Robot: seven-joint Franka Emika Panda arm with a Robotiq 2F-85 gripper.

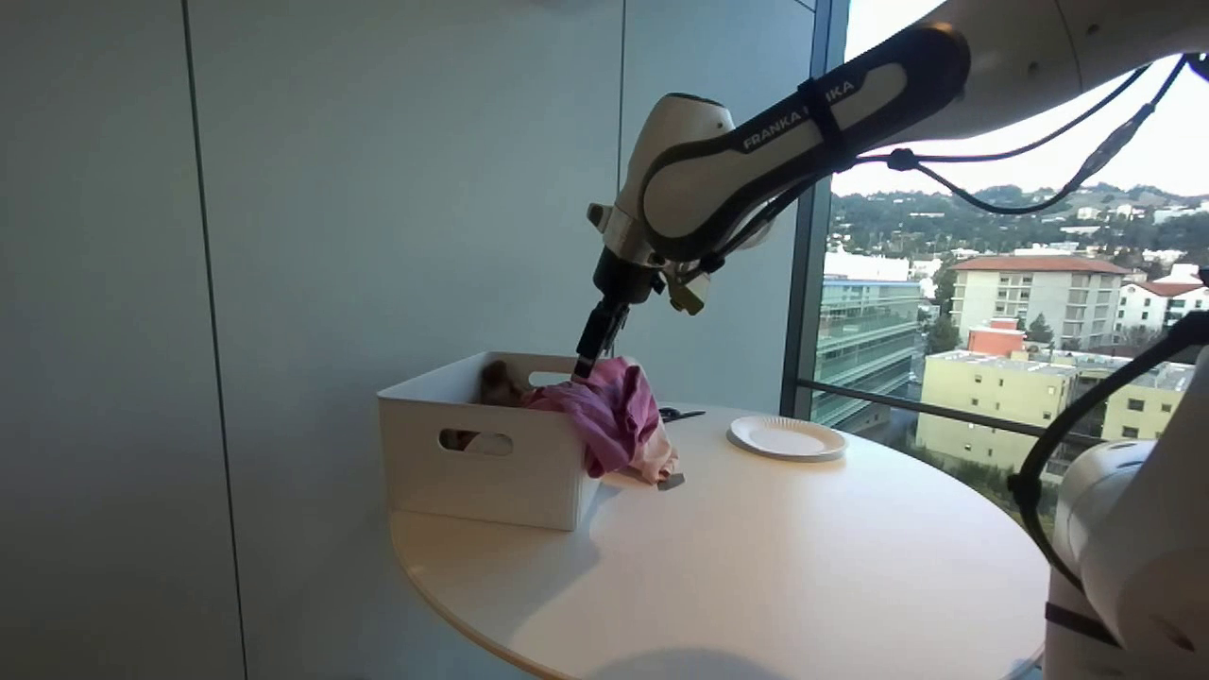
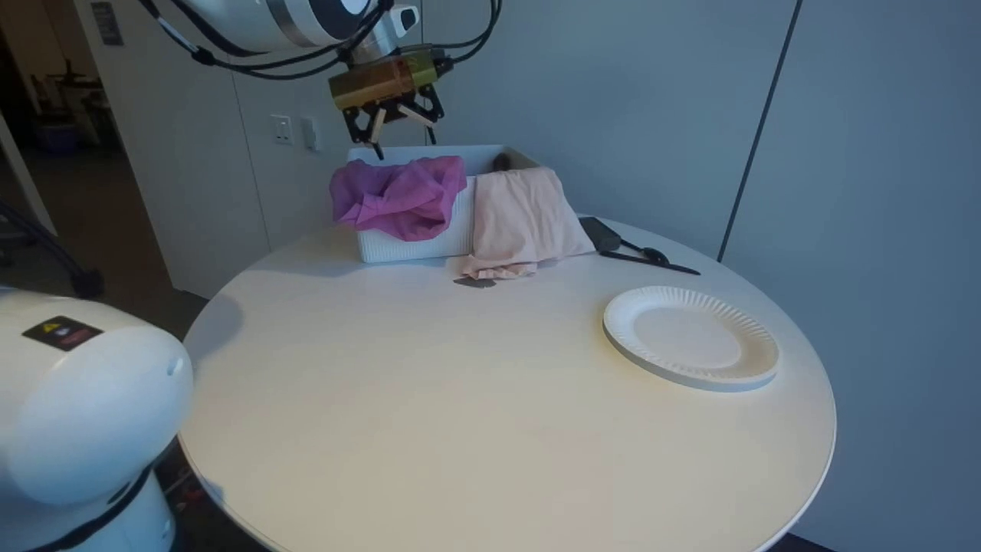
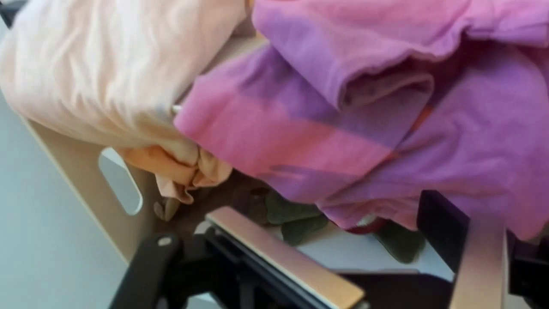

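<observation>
A purple-pink cloth drapes over the near wall of the white box, partly inside it and partly hanging out. Beside it a pale peach cloth hangs over the same edge, its lower end resting on the table. My gripper is above the box, over the purple cloth. In the wrist view both fingers are spread wide, with nothing held between them. Under the cloths, dark green shapes and other items lie in the box, mostly hidden.
A stack of white paper plates sits on the round table. Black utensils lie between the box and the plates. A small grey piece pokes out beneath the peach cloth. The table's front half is clear.
</observation>
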